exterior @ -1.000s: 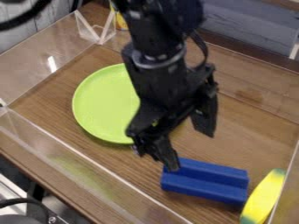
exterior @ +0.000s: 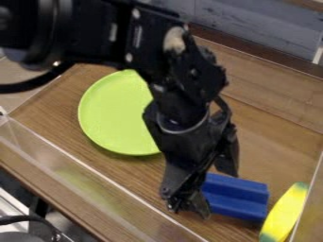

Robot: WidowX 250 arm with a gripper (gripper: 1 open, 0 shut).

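My black gripper (exterior: 199, 181) is low over the left end of a blue block (exterior: 237, 197), open, its near finger down beside the block's left end and partly hiding it. The block lies on the wooden surface at the lower right. Whether the fingers touch it I cannot tell.
A green plate (exterior: 111, 118) lies to the left, partly behind the arm. A yellow curved object (exterior: 285, 210) is just right of the block, near the clear side wall. Bare wood (exterior: 271, 128) is free at the upper right. A clear edge runs along the lower left.
The arm and gripper have moved down toward the blue block's left end, covering more of it. The plate and yellow object have stayed in place.
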